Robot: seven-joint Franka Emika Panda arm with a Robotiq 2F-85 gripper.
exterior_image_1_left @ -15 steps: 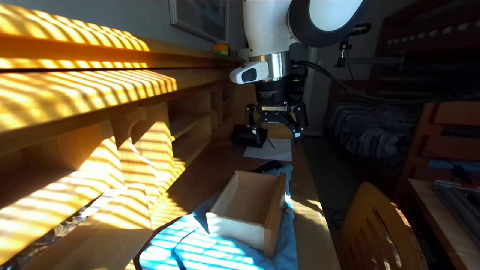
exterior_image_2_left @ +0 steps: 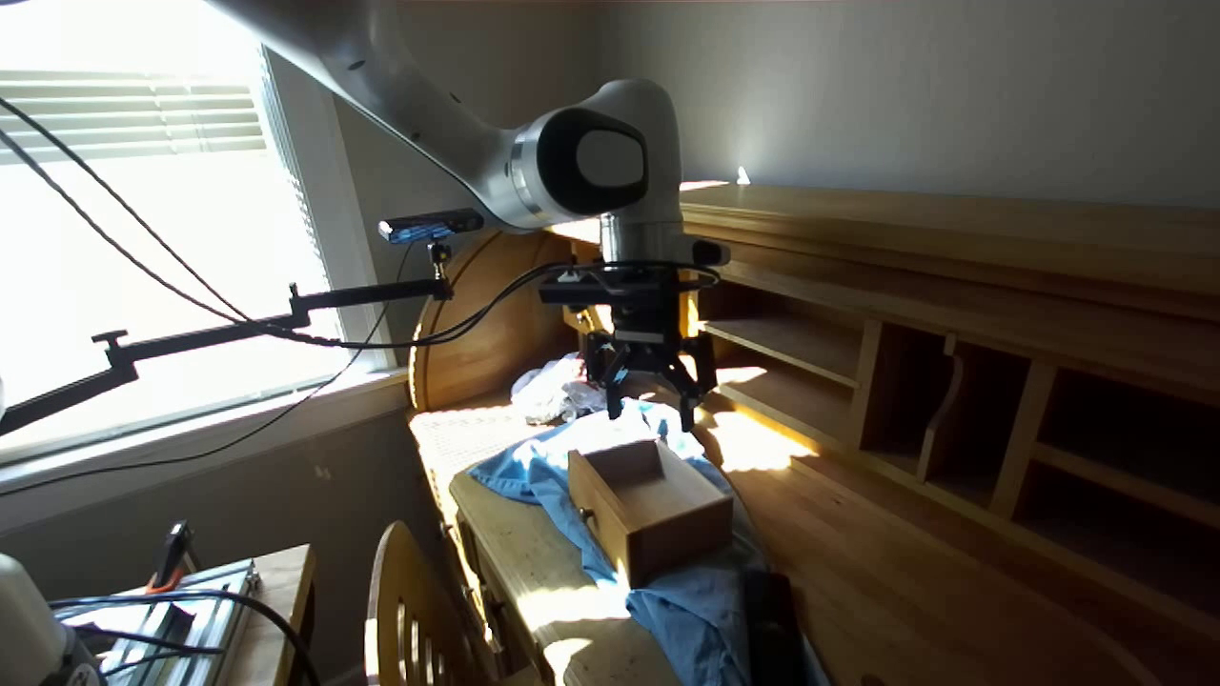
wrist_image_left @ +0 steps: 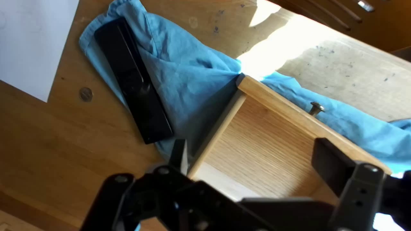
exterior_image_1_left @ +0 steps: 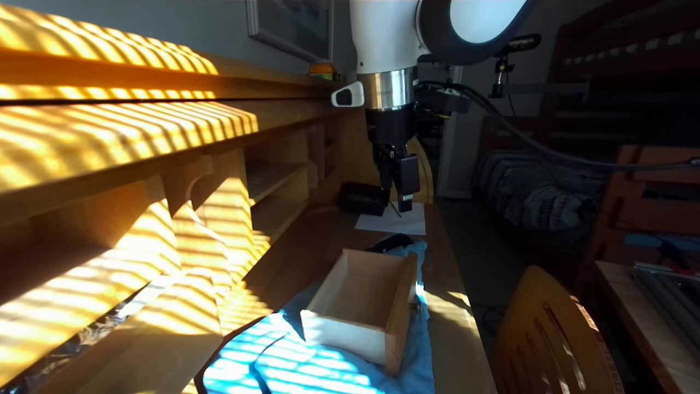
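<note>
An empty wooden drawer [exterior_image_1_left: 359, 289] rests on a blue cloth [exterior_image_1_left: 289, 358] on the desk, its open top facing up. A small metal knob [wrist_image_left: 316, 108] sticks out of its front board. Above the desk hangs my gripper [exterior_image_2_left: 651, 418], open, its fingers spread with nothing between them. In the wrist view its two fingertips frame part of the drawer [wrist_image_left: 258, 150] from above. Exterior view 1 shows the gripper [exterior_image_1_left: 401, 200] almost edge-on, beyond the drawer. A black remote-like object [wrist_image_left: 133, 81] lies on the cloth beside the drawer.
White paper [exterior_image_1_left: 397, 220] lies farther along the desk, near a black object [exterior_image_1_left: 362, 198]. Shelves and cubbies [exterior_image_2_left: 915, 394] line the back of the desk. A wooden chair [exterior_image_1_left: 558, 328] stands at the front edge. Bare desk surface [exterior_image_2_left: 904, 572] shows beside the cloth.
My gripper has turned about its vertical axis, from broadside to nearly edge-on in exterior view 1, and has shifted slightly. The drawer and cloth have stayed in place.
</note>
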